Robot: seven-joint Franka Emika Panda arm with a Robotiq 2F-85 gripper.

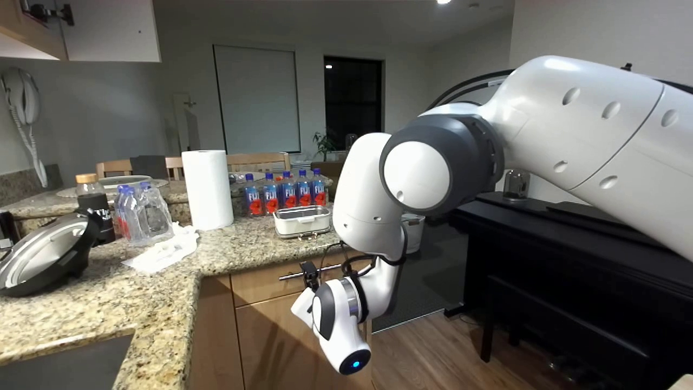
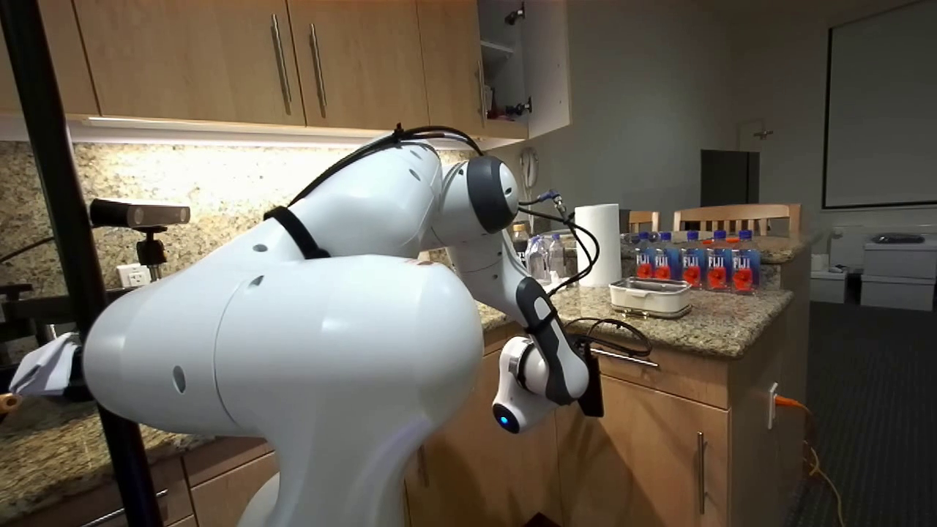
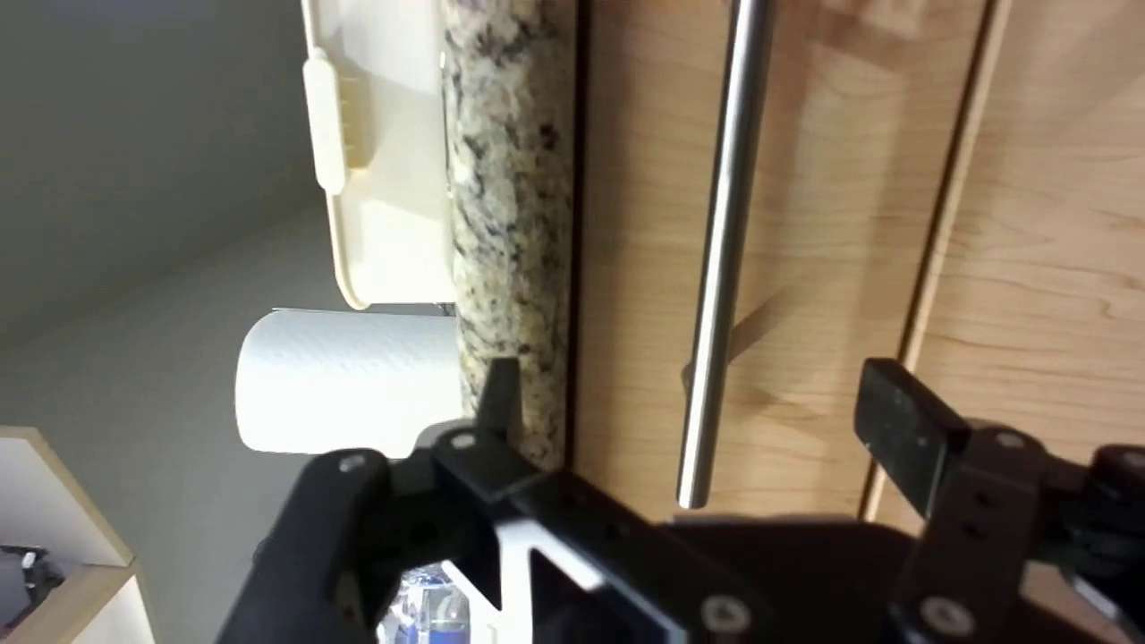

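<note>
In the wrist view my gripper stands open, its two dark fingers far apart. A round metal drawer handle runs lengthwise through the space between them, nearer the camera than the wooden drawer front, and no contact with either finger shows. The left finger overlaps the granite counter edge in the view; the right one overlaps the seam below the drawer. The same handle shows beside the wrist in exterior view 2. Exterior view 1 shows dark gripper parts by the drawer handle.
On the counter above stand a white container, a paper towel roll and several water bottles. A lower cabinet door with a vertical handle is under the drawer. Open floor lies right of the cabinets.
</note>
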